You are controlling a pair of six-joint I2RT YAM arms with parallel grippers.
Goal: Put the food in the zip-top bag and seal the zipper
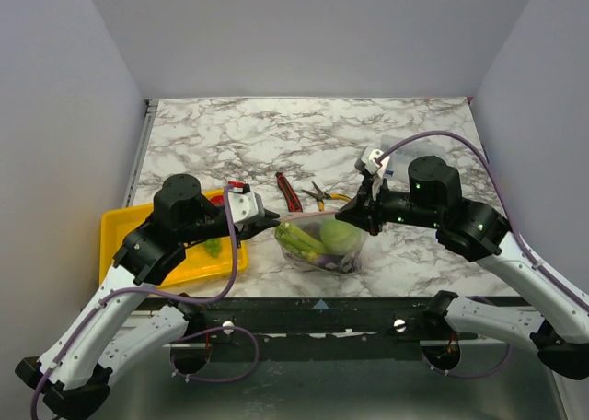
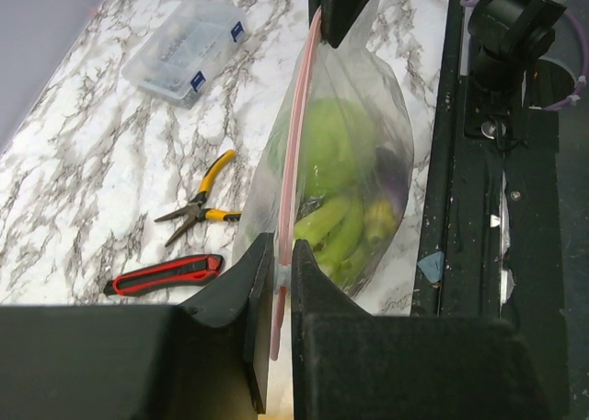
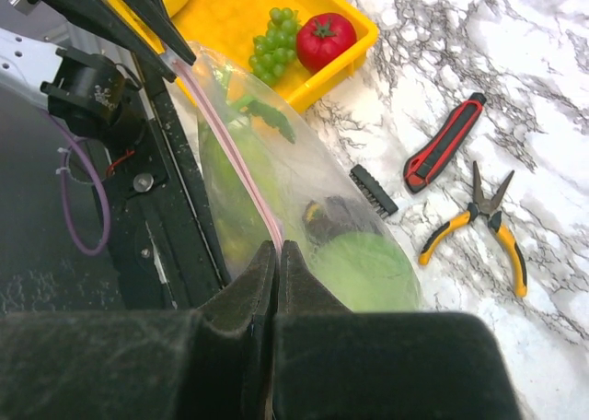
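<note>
The clear zip top bag (image 1: 345,264) hangs between my two grippers, with a pale green round food (image 2: 336,144), long green food (image 2: 339,236) and something dark purple inside. Its pink zip strip (image 3: 225,139) runs taut as a single line. My left gripper is shut on the strip at the bag's left end, where a small clear slider (image 2: 284,275) shows at the fingertips. At the opposite end, my right gripper is shut with the strip entering between its fingertips. Whether the zip is sealed all along cannot be told.
On the left, a yellow tray (image 1: 115,245) holds green grapes (image 3: 273,47) and a tomato (image 3: 325,40). Behind the bag lie a red cutter (image 1: 289,192) and pliers (image 1: 322,196). A clear plastic box (image 2: 184,50) is farther right. The back of the table is free.
</note>
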